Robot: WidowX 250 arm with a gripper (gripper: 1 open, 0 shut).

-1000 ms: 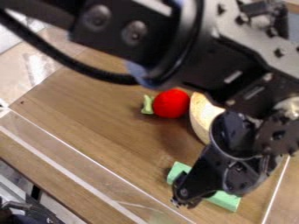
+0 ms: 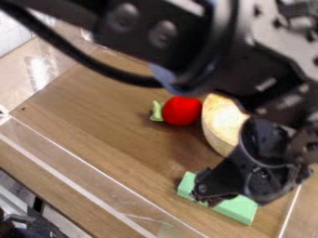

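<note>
My gripper (image 2: 218, 191) reaches down from the upper right over a pale green block (image 2: 232, 207) lying at the front of the wooden board (image 2: 99, 130). The gripper's lower end covers part of the block; its fingertips are hard to make out. A red round object (image 2: 181, 111) with a green tip lies further back, beside a cream, curved object (image 2: 224, 123) that is partly hidden by the arm.
A clear plastic edge strip runs along the board's left front. The left middle of the board is bare. The arm and its black cable cover most of the top and right of the view.
The gripper has shifted slightly up and to the right at the block since about a second ago. The other objects have not visibly moved.
</note>
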